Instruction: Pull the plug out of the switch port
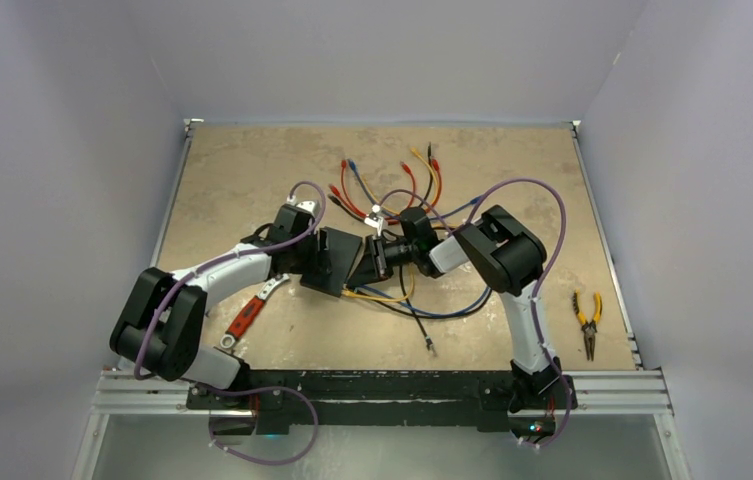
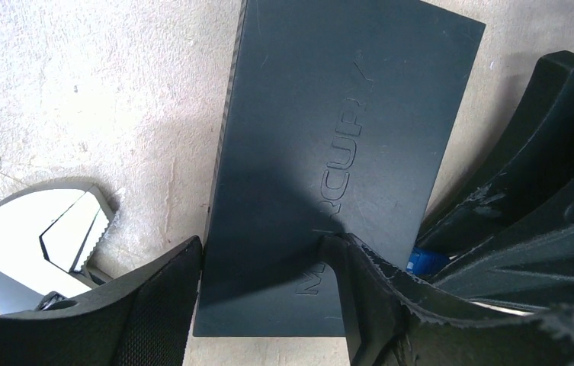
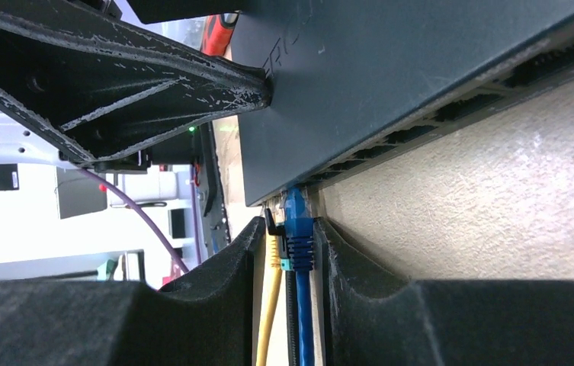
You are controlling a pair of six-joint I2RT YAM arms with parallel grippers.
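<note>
The dark switch (image 2: pixel 360 91) lies flat on the board, its port side facing my right gripper. A blue plug (image 3: pixel 296 204) sits at a port near the switch's corner, beside a yellow cable (image 3: pixel 271 305) and a black cable (image 3: pixel 292 305). My right gripper has its fingers on either side of the blue plug. The right finger meets the plug; whether the left one presses on it is unclear. With its fingers apart, my left gripper is at the switch, one fingertip by its left edge and the other over its top.
A red-handled wrench (image 1: pixel 249 312) lies left of the switch, its head close to my left gripper. Loose cables (image 1: pixel 392 190) spread behind, and yellow pliers (image 1: pixel 588 320) rest far right. The front middle of the board is mostly clear.
</note>
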